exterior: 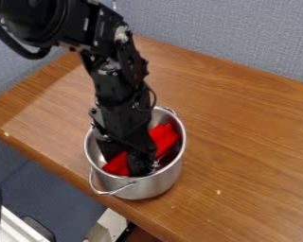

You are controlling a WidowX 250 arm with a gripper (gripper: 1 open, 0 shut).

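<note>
A silver metal pot (149,185) with wire handles stands on the wooden table near its front-left edge. A red object (163,138) lies inside it. My black gripper (133,157) reaches down from above into the pot, over and against the red object. Its fingertips are dark and partly hidden, and what is between them cannot be made out clearly.
The wooden table (246,142) is clear to the right of and behind the pot. Its left edge drops to a dark floor, with white items (15,227) at the lower left. A grey padded wall runs along the back.
</note>
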